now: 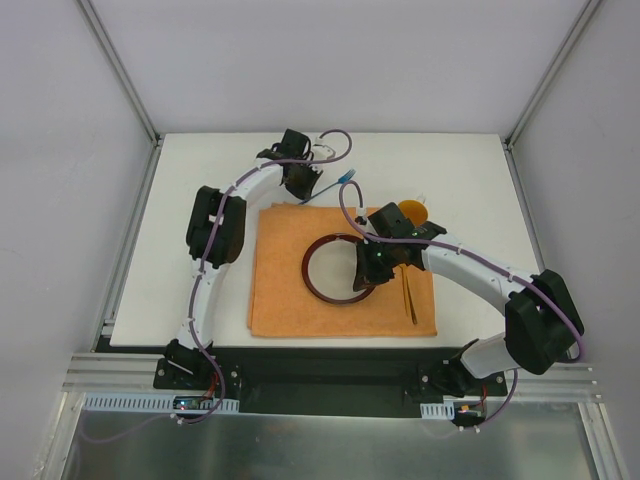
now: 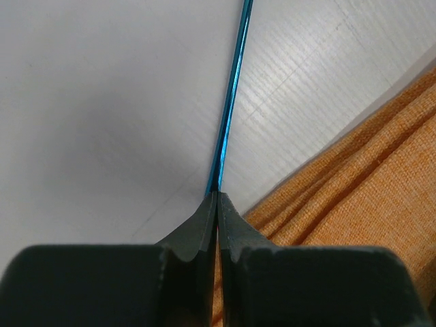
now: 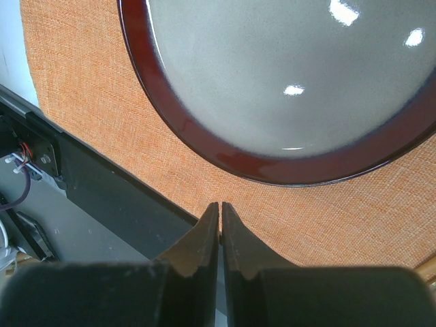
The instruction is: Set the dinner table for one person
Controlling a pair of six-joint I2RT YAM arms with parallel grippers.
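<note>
In the left wrist view my left gripper is shut, its tips touching the lower end of the thin blue handle of a fork; whether the handle is pinched between them I cannot tell. From above, the fork lies slanted just beyond the back edge of the orange placemat. A plate with a dark red-brown rim sits on the mat. Just off that rim, my right gripper is shut with nothing between its fingers. Two thin tan sticks lie right of the plate.
A yellow cup stands at the mat's back right, partly hidden by the right arm. The mat's back left edge is folded or rippled. Bare white table lies at the back right and along the left.
</note>
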